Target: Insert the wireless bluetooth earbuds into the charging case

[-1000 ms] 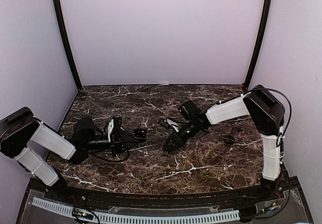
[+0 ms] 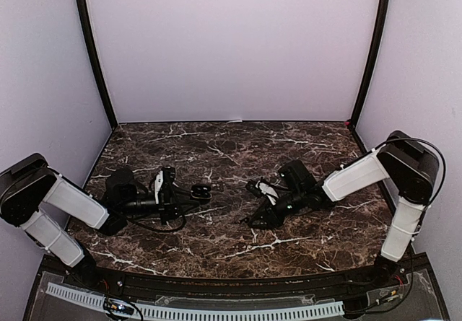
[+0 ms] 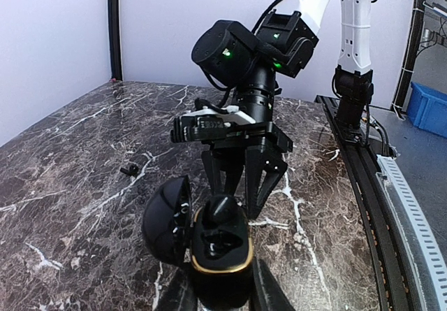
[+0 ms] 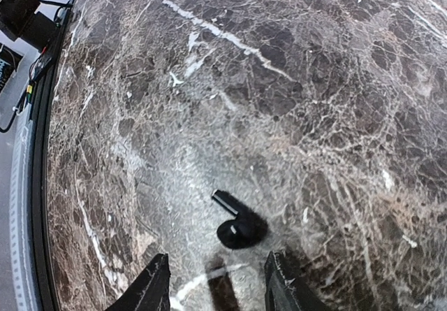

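Note:
In the left wrist view my left gripper is shut on the black charging case (image 3: 222,244). The case is held off the table with its lid (image 3: 166,220) swung open to the left. A dark rounded shape sticks up inside; I cannot tell whether it is an earbud. In the right wrist view a black earbud (image 4: 242,228) lies on the marble table, stem pointing up and left. My right gripper is part open just short of it, touching nothing. From above, the right gripper (image 2: 253,223) is low over the table, right of the case (image 2: 201,192).
A small dark object (image 3: 130,170) lies on the table in the left wrist view, too small to name surely. The back of the marble table (image 2: 231,141) is bare. A metal rail (image 2: 195,314) runs along the front edge.
My right arm has moved right and slightly toward the front. The left arm and case have stayed still.

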